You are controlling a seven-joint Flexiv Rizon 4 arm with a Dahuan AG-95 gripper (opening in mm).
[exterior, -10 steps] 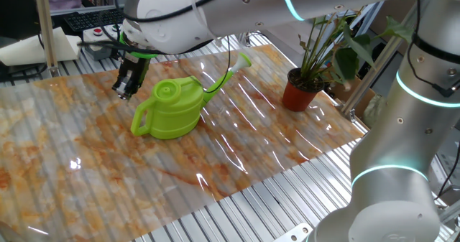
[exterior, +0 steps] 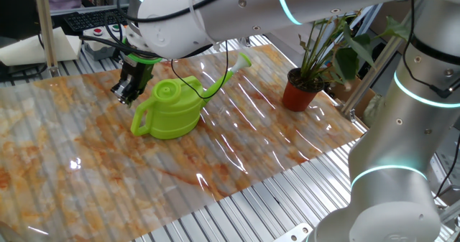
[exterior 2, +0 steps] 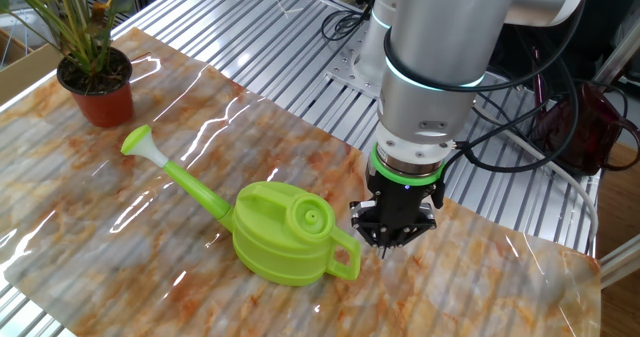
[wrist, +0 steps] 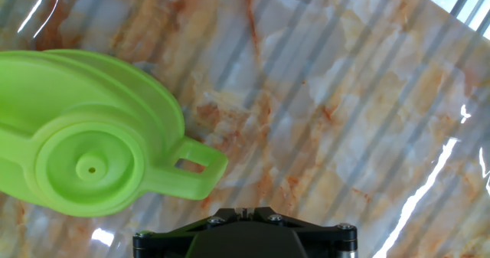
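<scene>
A bright green watering can (exterior: 172, 113) stands upright on the marbled sheet. Its spout (exterior 2: 195, 189) points toward the plant side, and its loop handle (wrist: 200, 168) faces the gripper side. My black gripper (exterior 2: 384, 247) hangs above the sheet near that handle, apart from it. In the wrist view the fingertips of the gripper meet at the bottom middle, shut with nothing showing between them; the handle lies up and left of them. From exterior view 1, the gripper (exterior: 123, 98) appears behind and left of the can.
A leafy plant in a brown-red pot (exterior: 298, 91) stands beyond the spout. A dark red pitcher (exterior 2: 585, 127) sits near the arm's side. Ribbed metal table (exterior: 287, 206) borders the sheet. The sheet is clear over a broad area beside the handle.
Over the last second the arm has shifted slightly, with the gripper a little lower and tilted differently. The watering can has not moved.
</scene>
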